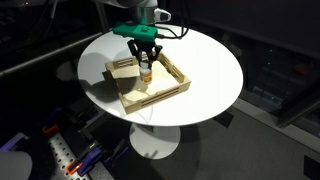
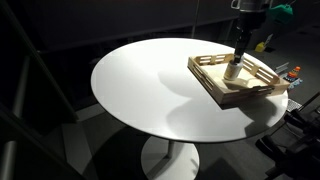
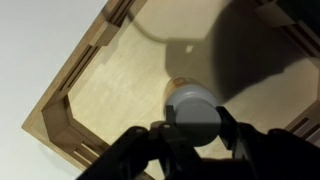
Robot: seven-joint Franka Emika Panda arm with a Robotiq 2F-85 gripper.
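A small pill bottle with a white cap and an orange lower part (image 1: 146,74) stands upright inside the wooden tray (image 1: 151,99). From above, in the wrist view, its round white cap (image 3: 198,121) fills the space between the dark fingers of my gripper, which are shut on it. The second exterior view shows the bottle (image 2: 233,71) below the gripper (image 2: 238,58), within the tray walls. Whether its base touches the tray floor is hard to tell.
The tray rests on a round white table (image 2: 150,85), with open tabletop around much of it. Low slatted walls (image 3: 75,68) surround the bottle. Beyond the table lies clutter, including an orange item (image 2: 293,73).
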